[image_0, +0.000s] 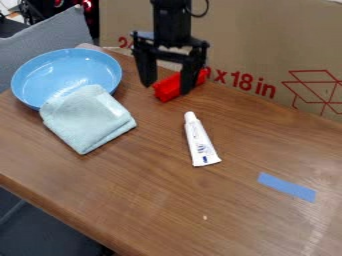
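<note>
My black gripper (167, 68) hangs over the back of the table, open, in front of the cardboard and just above a red object (171, 88), which it partly hides. A white tube (201, 140) lies on the wooden table in front of the red object. To the left are a light blue plate (60, 70) and a folded pale cloth (88, 118) at its front edge.
Cardboard (287, 55) with printed red lines stands along the back. A strip of blue tape (286, 187) lies at the right. The front and right of the table are mostly bare. A grey padded item (34, 42) is at the back left.
</note>
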